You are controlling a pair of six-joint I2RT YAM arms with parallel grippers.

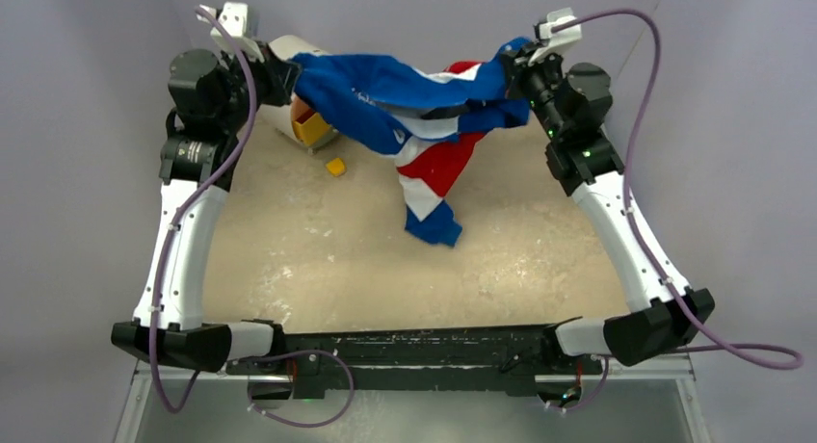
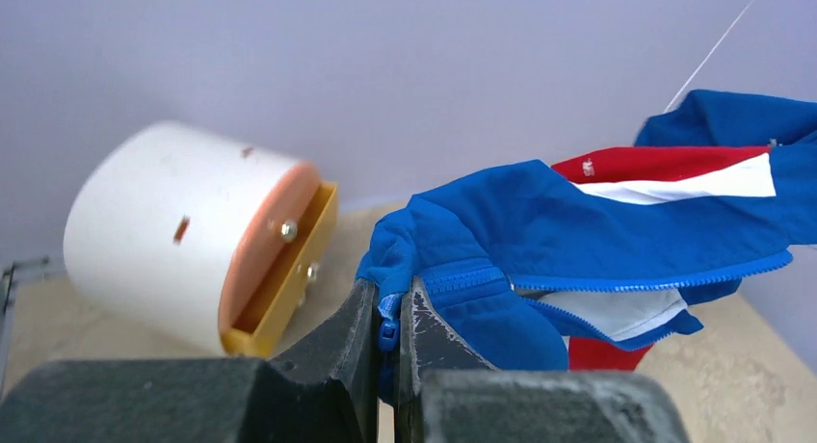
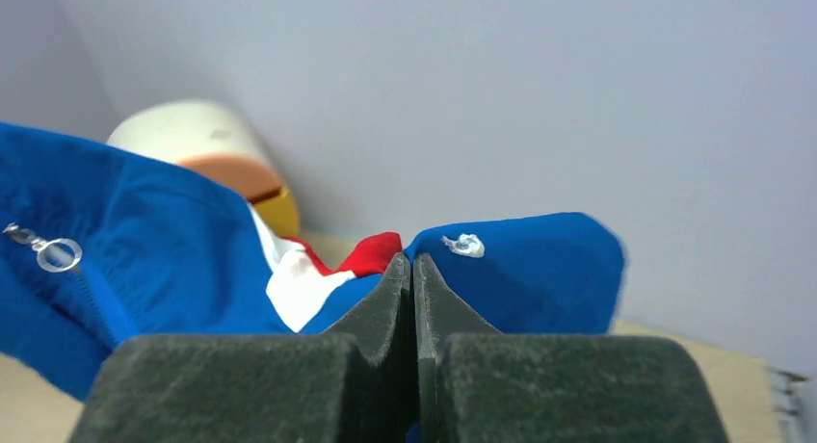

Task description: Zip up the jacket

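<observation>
Stretched between both grippers high above the table is the blue, red and white jacket, its lower end hanging down. My left gripper is shut on a bunched blue end of it, where a short piece of zipper shows between the fingers. Along the front the zipper edges stand apart, with a gap between them. On the other side my right gripper is shut on a blue part of the cloth. A metal pull ring lies on the blue fabric at the left of the right wrist view.
A white rounded drawer cabinet with a partly open yellow drawer stands at the back left, close to the left gripper. A small yellow block lies on the table. The table's front and right are clear.
</observation>
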